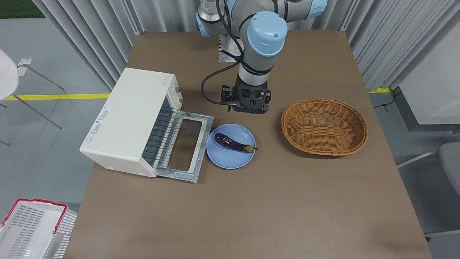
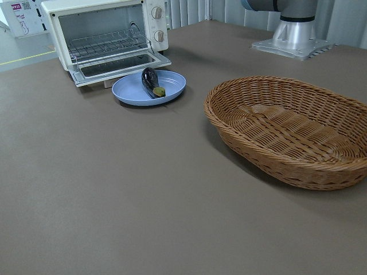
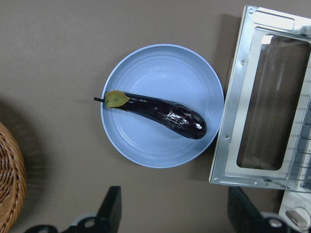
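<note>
A dark purple eggplant (image 1: 230, 142) (image 2: 151, 80) (image 3: 165, 114) lies on a blue plate (image 1: 228, 159) (image 2: 132, 94) (image 3: 160, 150), beside the lowered door of a white toaster oven (image 1: 123, 112) (image 2: 155, 28). My gripper hangs above the table away from the front view's near edge, over the area behind the plate. In the wrist view its two fingers stand wide open with bare table between them, and the plate lies ahead of them.
A wicker basket (image 1: 323, 127) (image 2: 292, 166) (image 3: 9, 174) sits right of the plate in the front view. The oven door (image 1: 194, 168) reaches close to the plate. The table's near half (image 1: 254, 216) is clear.
</note>
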